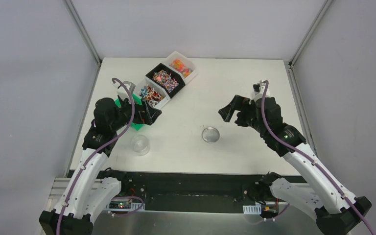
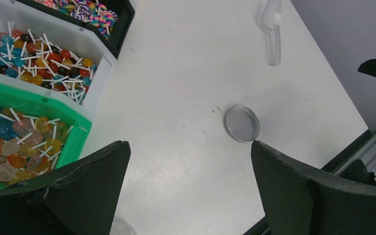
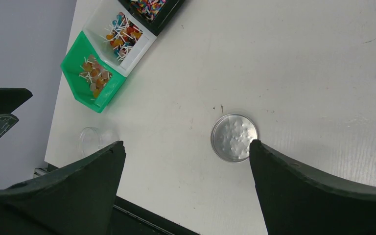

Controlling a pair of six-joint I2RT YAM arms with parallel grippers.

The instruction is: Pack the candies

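Observation:
Lollipops fill a row of bins at the back left: a green bin [image 2: 81, 139], a white bin [image 2: 105, 76], a black bin [image 1: 175, 92] and a second white bin [image 1: 194, 73] with orange and pink candies [image 1: 180, 67]. A clear jar [image 1: 140, 145] stands near the front left, seemingly empty. Toward the table's middle lies a round silver lid [image 1: 210, 134]. My left gripper [image 1: 155, 113] hovers by the green bin, open and empty. Over the right half, my right gripper [image 1: 223, 116] is also open, nothing between its fingers; the lid shows beyond them in its wrist view.
A clear scoop-like item [image 2: 273, 34] lies on the table's right side, largely hidden under the right arm in the top view. The back right of the white table [image 1: 240, 78] is bare. Walls rise at the sides and back.

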